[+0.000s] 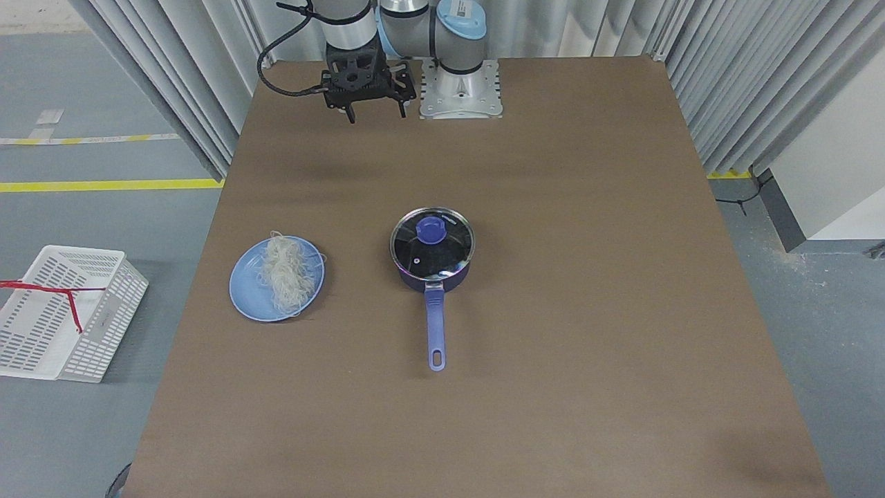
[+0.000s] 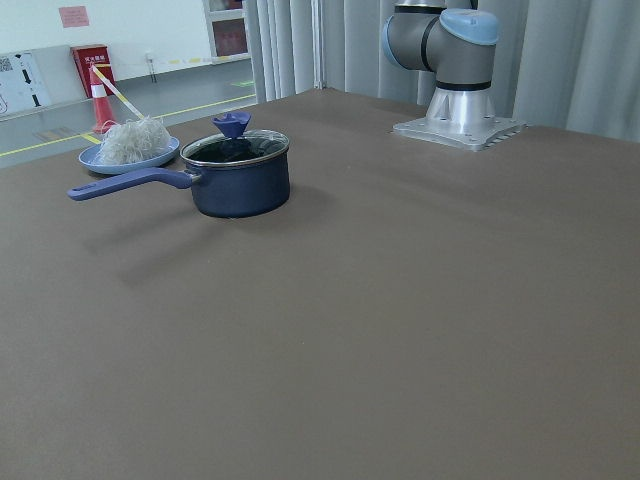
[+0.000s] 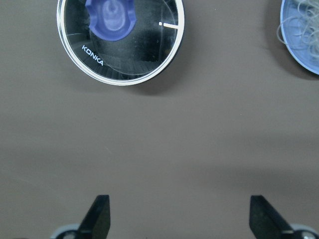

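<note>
A blue saucepan (image 2: 240,190) with a glass lid (image 1: 419,253) and blue knob (image 3: 110,17) stands mid-table, its handle (image 1: 435,328) toward the front. Left of it in the front view, a blue plate (image 1: 249,294) holds pale noodle strands (image 1: 286,274). My gripper (image 1: 377,115) hangs above the table's back edge, behind and above both. In the wrist view its fingertips (image 3: 102,209) are wide apart over bare table, with nothing between them, short of the lid.
The brown table (image 1: 581,348) is bare on the right and front. The arm's base (image 1: 460,99) sits at the back. A white crate (image 1: 99,340) is on the floor to the left.
</note>
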